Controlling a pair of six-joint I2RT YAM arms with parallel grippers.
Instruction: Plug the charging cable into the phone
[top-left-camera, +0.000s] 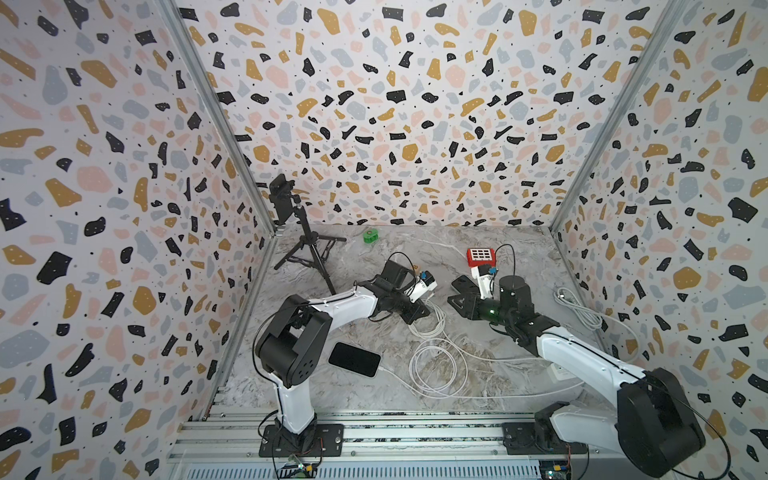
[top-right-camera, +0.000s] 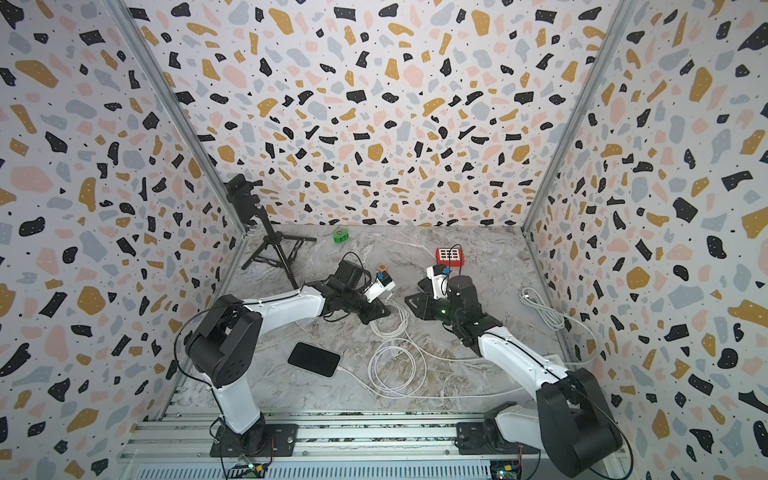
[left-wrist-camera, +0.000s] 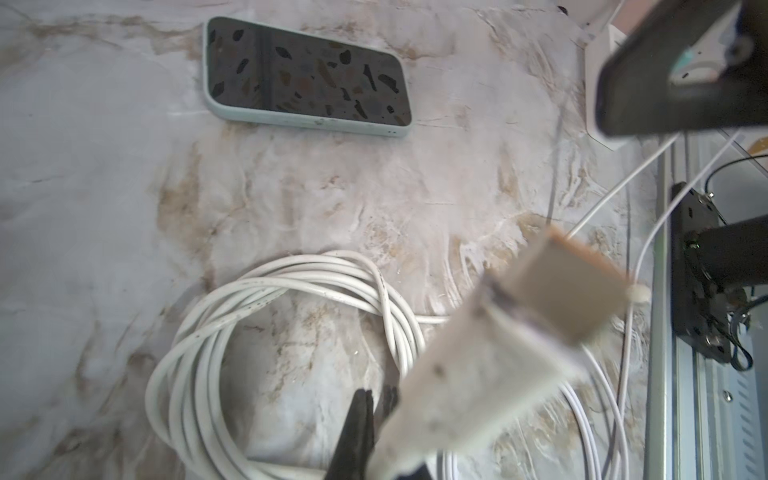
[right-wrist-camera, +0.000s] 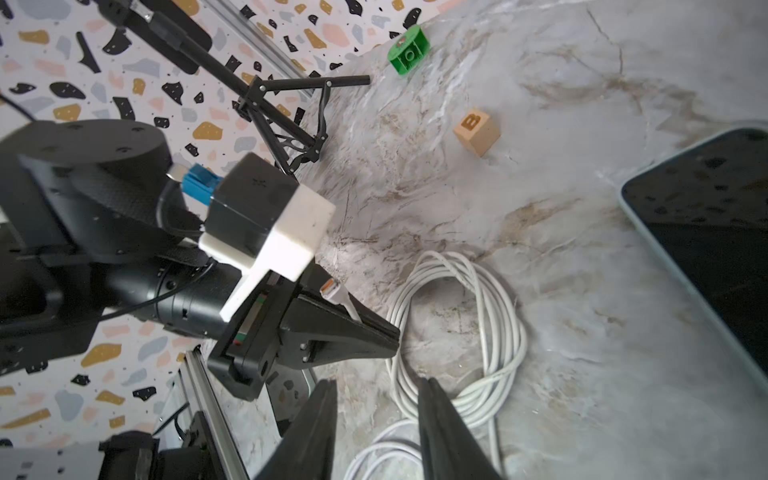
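Observation:
My left gripper (top-left-camera: 417, 313) is shut on the white charging cable, low over the coiled cable (left-wrist-camera: 208, 384). A white plug (left-wrist-camera: 480, 376) with a rectangular tip rises from between its fingers, blurred and close to the left wrist camera. The right wrist view shows the plug (right-wrist-camera: 330, 289) sticking up from the left fingers. A dark-screened phone (left-wrist-camera: 308, 76) with a pale case lies flat behind my right gripper, its near end partly hidden in the top left view. The right gripper stands part open, with nothing between its fingers.
Another black phone (top-left-camera: 354, 359) lies at front left, a white cable at its right end. Loops of cable cover the middle front. A tripod (top-left-camera: 310, 240), green block (top-left-camera: 370, 236), wooden letter block (right-wrist-camera: 477, 132) and red box (top-left-camera: 481, 257) stand toward the back.

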